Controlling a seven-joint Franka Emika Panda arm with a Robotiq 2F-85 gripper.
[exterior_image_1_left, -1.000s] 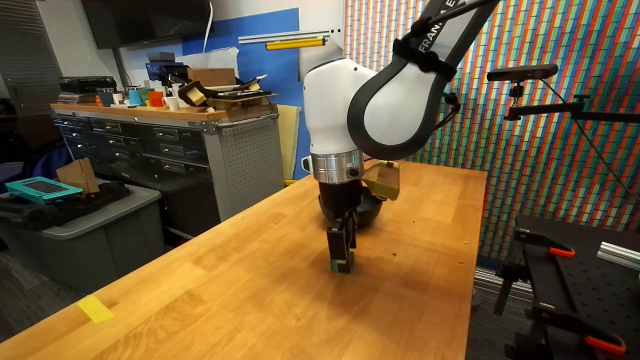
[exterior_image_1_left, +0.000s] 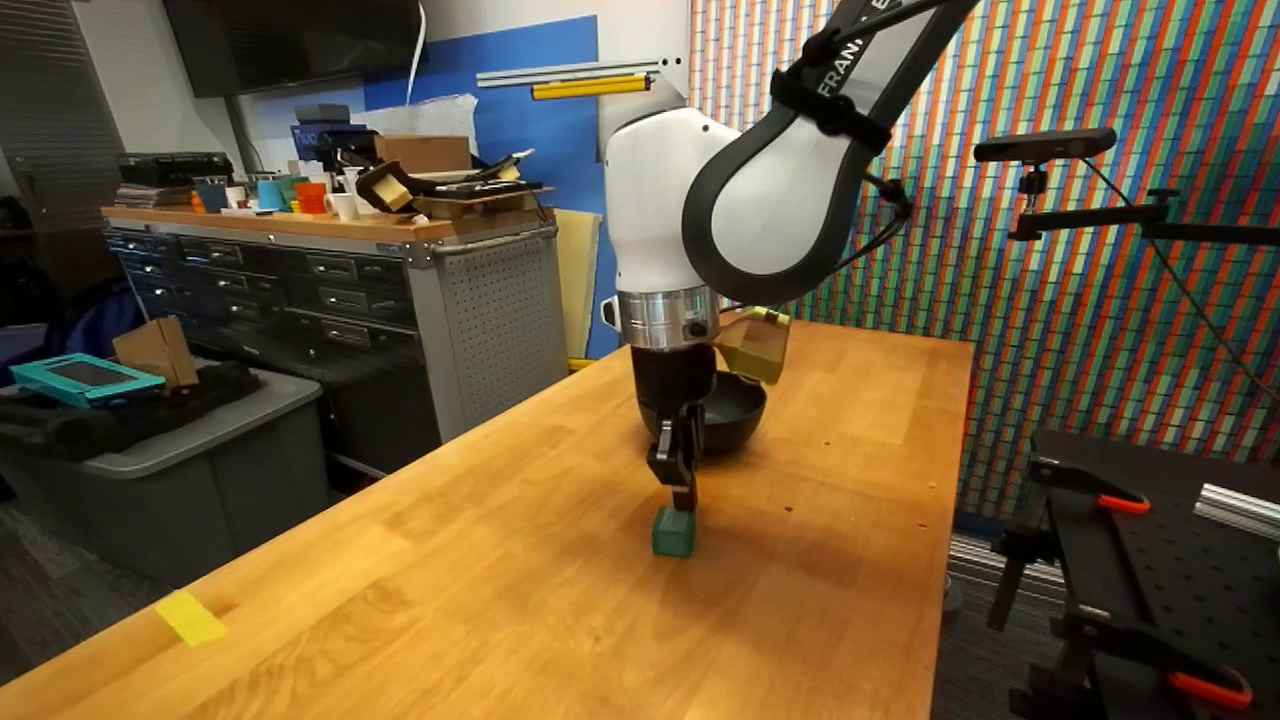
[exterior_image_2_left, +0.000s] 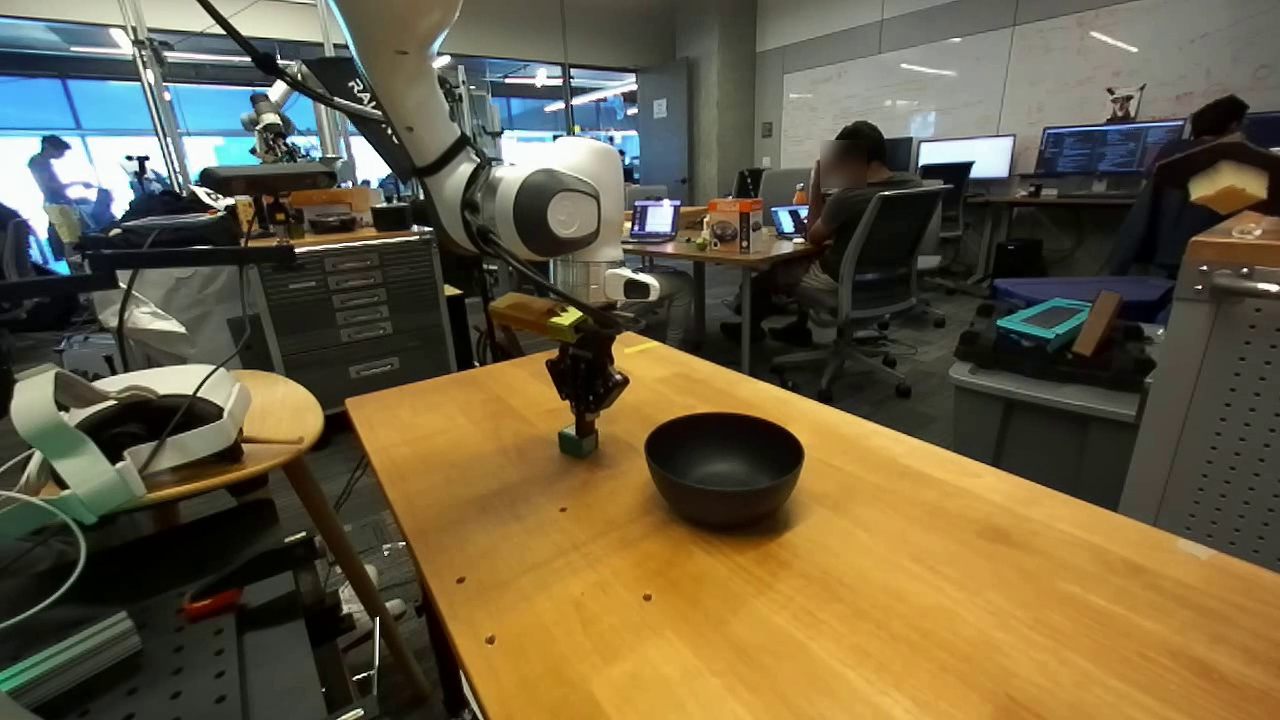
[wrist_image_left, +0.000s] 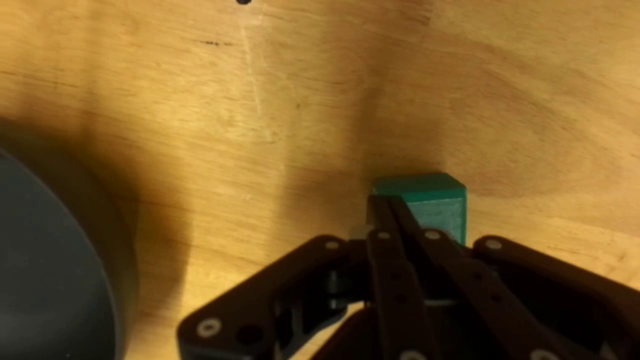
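A small green block (exterior_image_1_left: 673, 532) sits on the wooden table, close in front of a black bowl (exterior_image_2_left: 725, 468). My gripper (exterior_image_1_left: 684, 498) points down just over the block, its tips at or slightly above the block's top edge. In the wrist view the fingers (wrist_image_left: 384, 231) lie side by side with almost no gap, and no block shows between them. The green block (wrist_image_left: 441, 210) appears beyond and to the right of the tips, partly covered by them. Whether the tips touch it, I cannot tell.
The bowl's dark wall (wrist_image_left: 123, 264) stands at the left of the wrist view, a short gap from the gripper. Yellow tape (exterior_image_1_left: 190, 617) marks the table's left edge. Most of the tabletop (exterior_image_2_left: 960, 576) around is bare.
The gripper has risen and turned, and its fingers have drawn together. Earlier they reached down over the block and hid most of it; now the block shows below them on the table.
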